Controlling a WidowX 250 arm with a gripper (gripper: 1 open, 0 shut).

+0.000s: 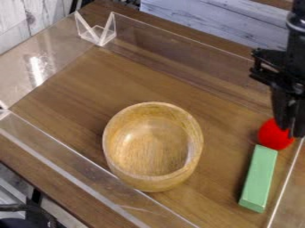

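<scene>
My gripper [281, 107] is a dark shape at the right edge, over a red round object [274, 136] that it partly covers. Whether its fingers are open or shut, or touch the red object, I cannot tell. A light green block [259, 178] lies just below the red object. A wooden bowl [152, 147] stands empty at the lower middle.
Clear plastic walls [36, 134] edge the wooden surface. A clear bracket [95, 29] sits at the upper left. The middle and upper left of the surface are otherwise free.
</scene>
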